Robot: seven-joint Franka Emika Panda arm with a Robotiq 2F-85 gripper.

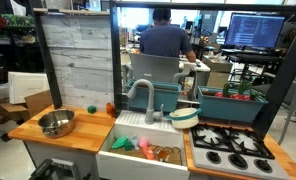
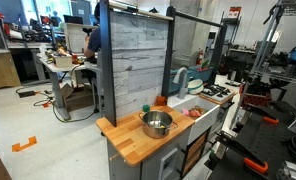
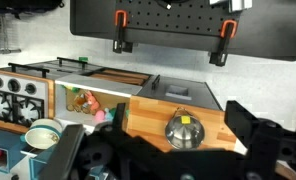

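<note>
A steel pot [image 1: 57, 124] with side handles stands on the wooden counter [image 1: 86, 131] left of the sink. Looking down in the wrist view, the same pot [image 3: 172, 137] has a small yellow item [image 3: 185, 120] inside it. My gripper is open above the counter, its dark fingers spread to either side of the pot in that view and apart from it. Several colourful toy items [image 1: 148, 150] lie in the white sink [image 1: 116, 163].
A grey faucet [image 1: 145, 98] rises behind the sink. To the right is a black stove [image 1: 228, 142], with a pale lidded pot [image 1: 184, 117] behind it. Small green and orange-brown items [image 2: 160, 100] sit at the back of the counter, near the wooden wall [image 2: 138, 62].
</note>
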